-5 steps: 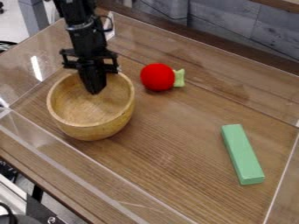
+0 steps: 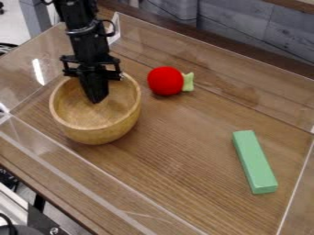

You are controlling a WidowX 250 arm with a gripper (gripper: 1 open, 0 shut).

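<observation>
My black gripper (image 2: 91,77) reaches down from the top to the back rim of a wooden bowl (image 2: 94,124) on the left. Its fingers look close together, partly over the bowl's interior; whether anything is between them is too small to tell.
A red ball-like object (image 2: 166,81) with a small light green piece lies right of the bowl. A long green bar (image 2: 252,162) lies at the front right. The middle and back right of the wooden table (image 2: 221,46) are clear.
The gripper has shifted slightly left and down over the last second. The bowl and the other objects look unmoved.
</observation>
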